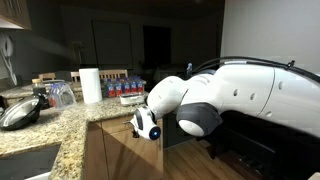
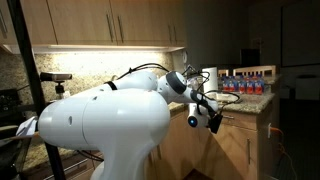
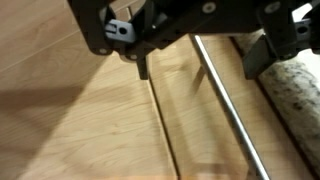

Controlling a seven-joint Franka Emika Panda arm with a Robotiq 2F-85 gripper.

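Note:
A long metal bar handle runs along a wooden drawer front under the counter. My gripper stands open, one finger on each side of the bar as the wrist view shows it; nothing is clamped. How deep the fingers reach past the bar, and whether they touch it, I cannot tell. In the second exterior view my gripper is at the upper drawer front, close below the counter edge. The first exterior view has the gripper small and partly hidden by the wrist.
The speckled stone countertop overhangs just beside the fingers. On it are a paper towel roll, several bottles, a dark pan and a glass pitcher. Open floor lies right of the cabinet.

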